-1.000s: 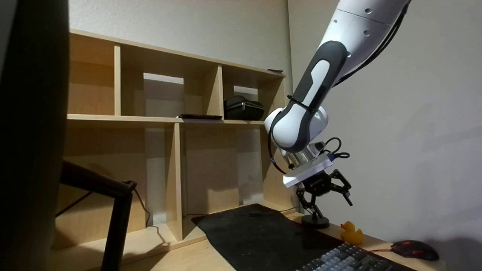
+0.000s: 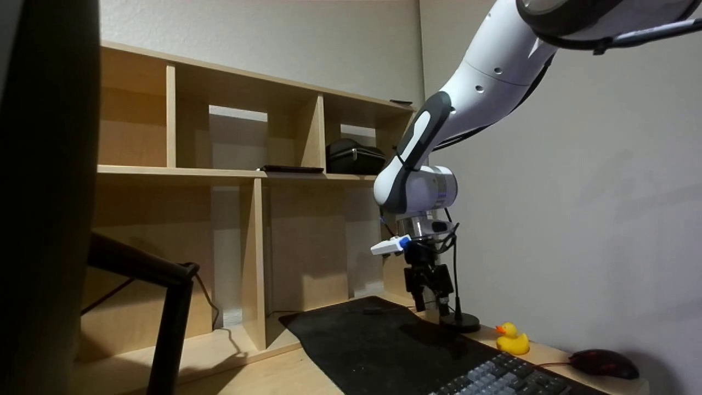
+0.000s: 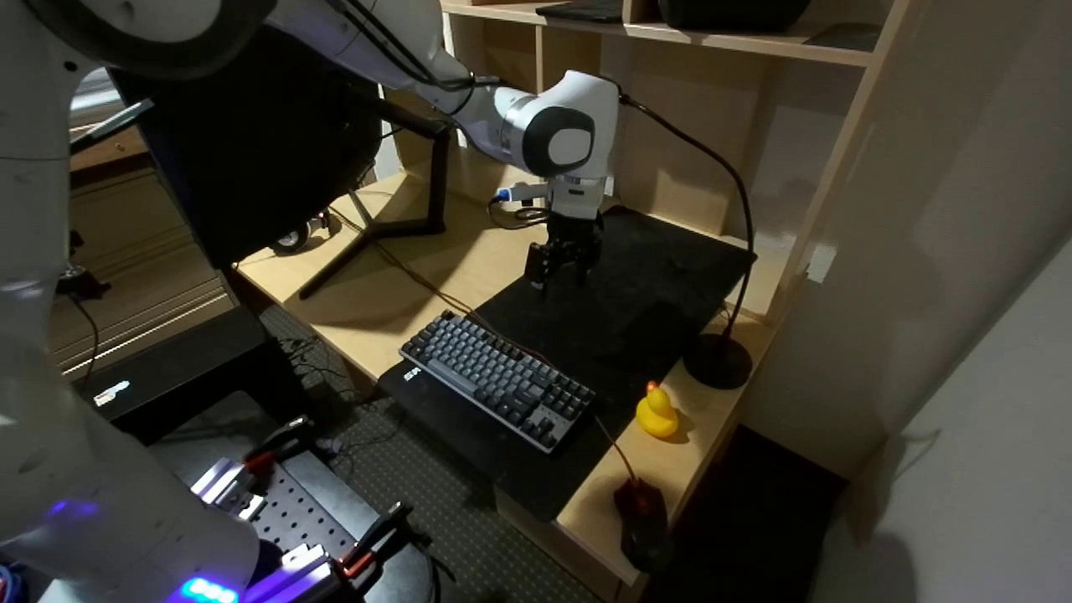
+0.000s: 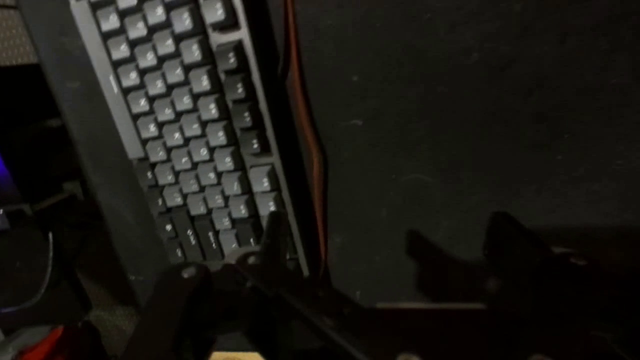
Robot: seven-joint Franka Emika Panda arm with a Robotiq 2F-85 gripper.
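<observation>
My gripper hangs over the black desk mat, pointing down, clear of the surface. Its fingers stand open with nothing between the fingers. In the wrist view its dark fingers spread across the lower part, over the keyboard's end and the bare mat. A grey and black keyboard lies along the mat's front part. On the wooden desk strip to the right sits a yellow rubber duck, upright, away from the gripper. A dark mouse rests nearer the front corner.
A gooseneck lamp rises from the right side of the desk, close behind the gripper in the first exterior view. Shelves line the back, holding a black case. A monitor stand is on the left. The mat's middle is clear.
The arm has swung and turned its wrist: the gripper, tilted toward the right wall a second ago, now points down and sits slightly left. Duck, keyboard and mouse have not moved.
</observation>
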